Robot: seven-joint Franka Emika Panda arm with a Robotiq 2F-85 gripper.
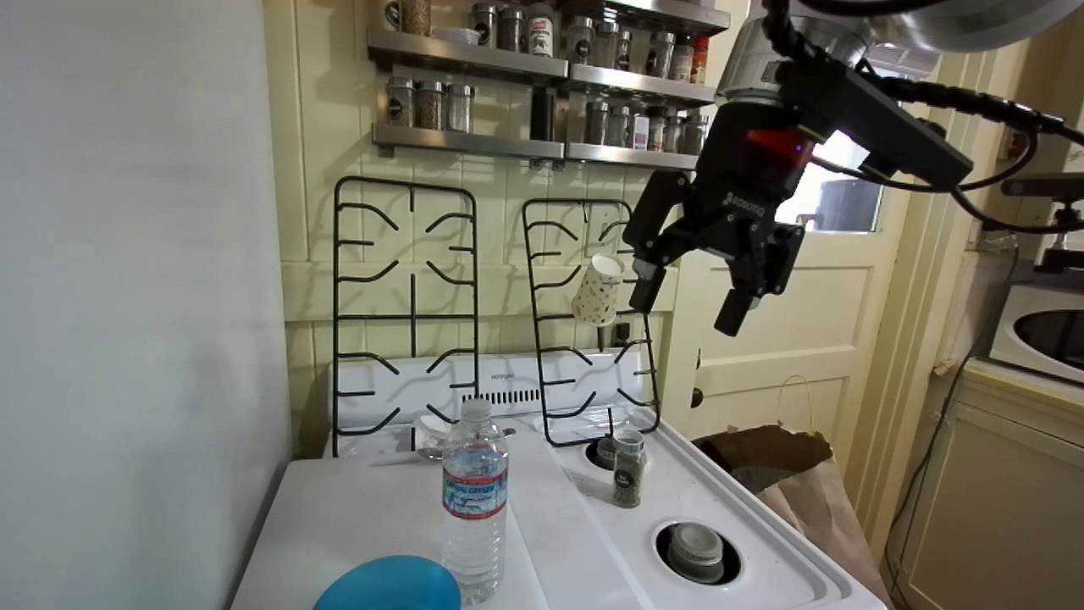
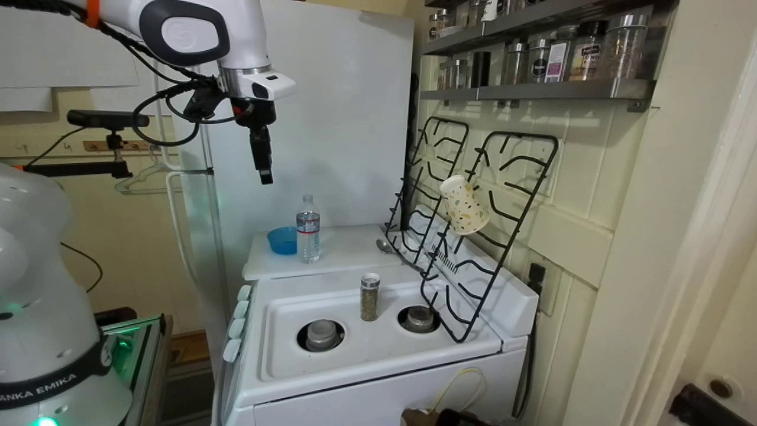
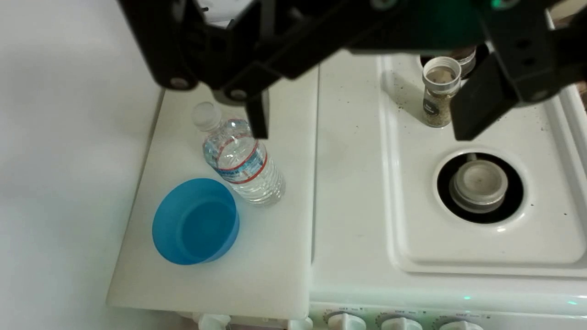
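High over the stove, my gripper (image 1: pixel 688 307) stands open with its fingers well apart and only air between them. In the wrist view the two dark fingertips of the gripper frame white stovetop and a spice jar. A clear water bottle (image 1: pixel 474 508) with a blue and red label stands upright on the white board, beside a blue bowl (image 3: pixel 195 222) that looks empty. Upright on the stovetop is a glass spice jar (image 2: pixel 369 297) with dried herbs in it. A speckled cup (image 2: pixel 465 206) hangs tilted on one of the black grates.
Two black grates (image 1: pixel 406 315) lean upright against the back wall. Burner heads (image 3: pixel 479 186) sit in round openings on the stovetop. Behind, shelves (image 1: pixel 467 142) carry several spice jars, and a paper bag (image 1: pixel 823 508) stands right of the stove. A spoon (image 2: pixel 387 246) lies near the back.
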